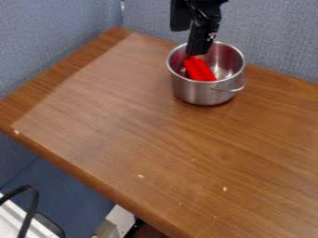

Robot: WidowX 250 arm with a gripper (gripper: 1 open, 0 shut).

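Observation:
A steel pot [199, 91] with wire handles stands on the wooden table [137, 158] toward the back right. A red object [200, 70] lies inside it, leaning along the pot's floor. My black gripper [196, 48] points down over the back part of the pot, open, its fingertips just above the red object.
Blue-grey padded walls [56, 42] border the table at the left and back. The table's left and front are clear. A black cable and white hardware sit off the table at the lower left.

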